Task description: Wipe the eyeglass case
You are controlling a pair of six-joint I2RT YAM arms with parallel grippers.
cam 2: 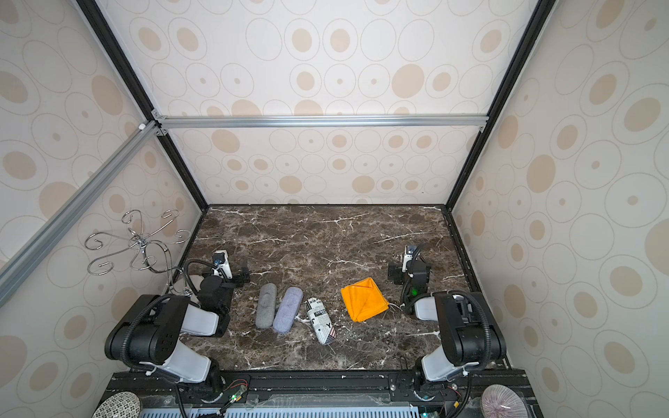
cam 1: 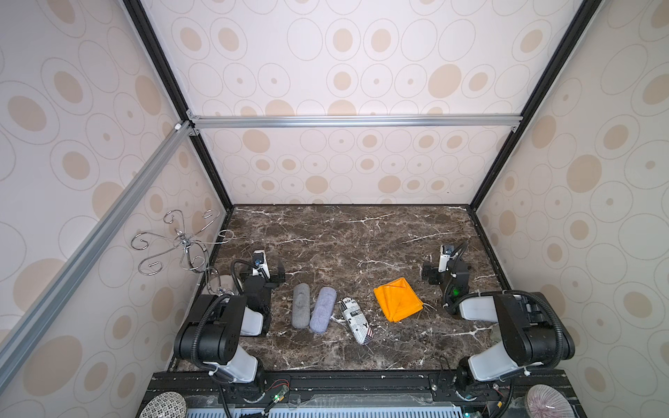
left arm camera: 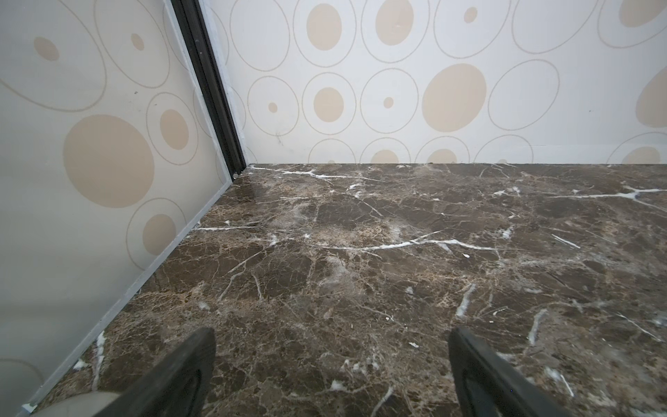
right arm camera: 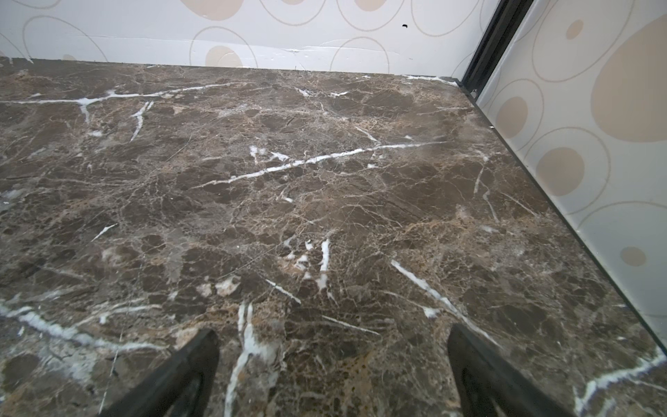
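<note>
Three eyeglass cases lie in a row near the front middle of the marble table: a grey one, a lavender one and a printed white one. A folded orange cloth lies to their right. My left gripper stands left of the cases and my right gripper right of the cloth, both above the table. In both wrist views the fingers are wide apart with only tabletop between them; both grippers are open.
The back half of the table is clear. A metal hook stand stands at the left wall. Patterned walls and frame bars bound the workspace on the back and sides.
</note>
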